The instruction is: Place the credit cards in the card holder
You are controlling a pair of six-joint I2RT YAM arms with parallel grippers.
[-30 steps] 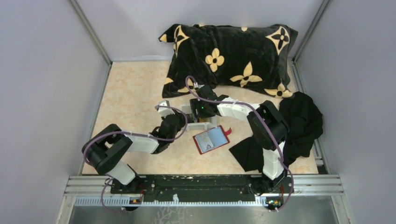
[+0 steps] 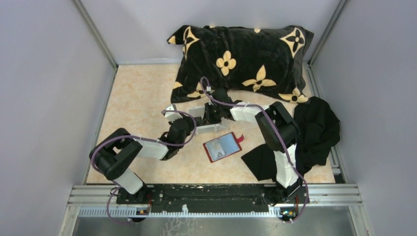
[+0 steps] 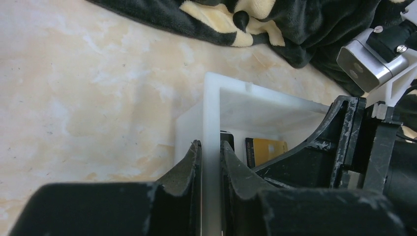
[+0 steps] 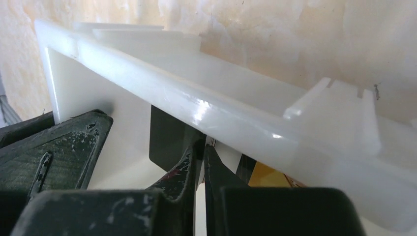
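A white open box (image 3: 290,102) holds a black card (image 4: 169,137) and a gold card (image 4: 265,176). My left gripper is shut on the box's near-left wall, one finger on each side of it. Inside the box, my right gripper is shut, its tips right against the black card's edge; whether any card edge sits between them is not clear. The open card holder (image 2: 223,147), red-edged with clear pockets, lies flat on the table just in front of the box.
A black patterned cushion (image 2: 246,61) lies behind the box. Black cloth (image 2: 314,132) covers the table's right side. Bare table (image 2: 133,98) shows at the left. Both grippers are close together at the box.
The right gripper has shifted slightly within the box, and the gold card seen under it a second ago is now hidden from above. The left gripper stays almost still at the box wall.
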